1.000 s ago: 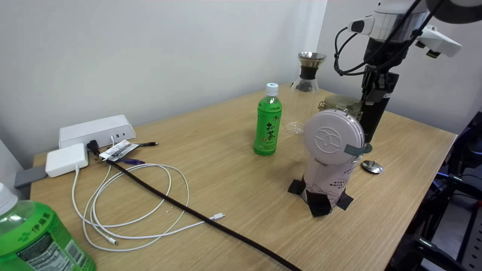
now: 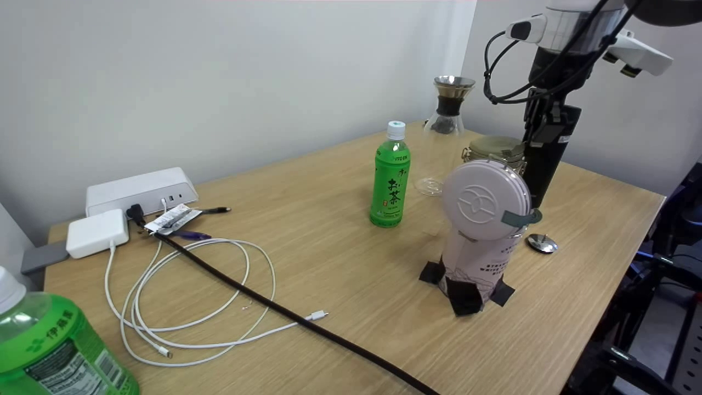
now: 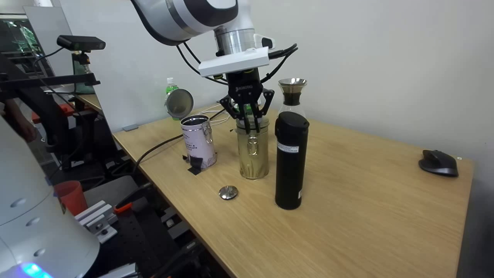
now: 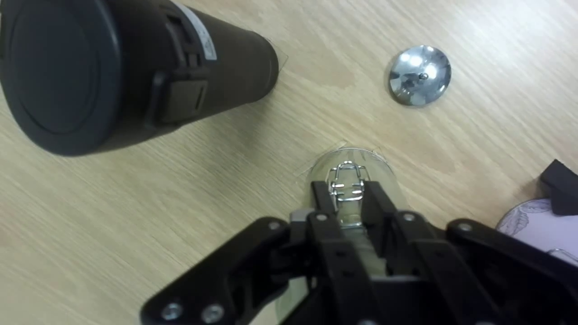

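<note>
A glass jar (image 3: 252, 160) with a metal wire clasp stands on the wooden table, its lid (image 2: 497, 146) partly visible behind the pink canister. My gripper (image 3: 252, 129) points down at the jar's upper part. In the wrist view the fingers (image 4: 374, 197) stand close together on either side of the wire clasp (image 4: 347, 181), with a narrow gap between them. The fingers are shut on the clasp, though the exact contact is hidden behind the fingers. Much of the jar's top lies under the gripper in the wrist view.
A black flask (image 3: 290, 162) stands close beside the jar. The pink canister (image 3: 199, 143), lid swung open, is taped down on the other side. A shiny metal lid (image 3: 228, 192) lies nearby. The glass coffee maker (image 2: 447, 125) and green bottle (image 2: 391, 181) stand farther back.
My gripper has risen slightly and shifted a little left in exterior view 1. The jar's lid has moved slightly up and left with it. The other objects look unmoved.
</note>
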